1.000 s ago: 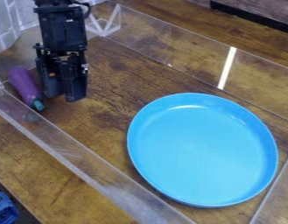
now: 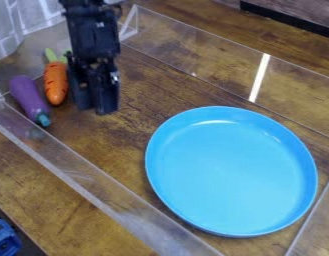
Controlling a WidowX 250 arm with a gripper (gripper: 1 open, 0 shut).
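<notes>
My black gripper hangs low over the wooden table at the upper left, just right of an orange carrot with a green top. Whether its fingers are open or shut is hard to make out. A purple eggplant-like toy with a green end lies left of the carrot. A large blue plate rests on the right half of the table.
Clear plastic walls edge the work area. The middle of the table between gripper and plate is bare. A blue object sits outside at the bottom left.
The gripper has moved to the right, uncovering the carrot that it partly hid. The eggplant and plate look unmoved.
</notes>
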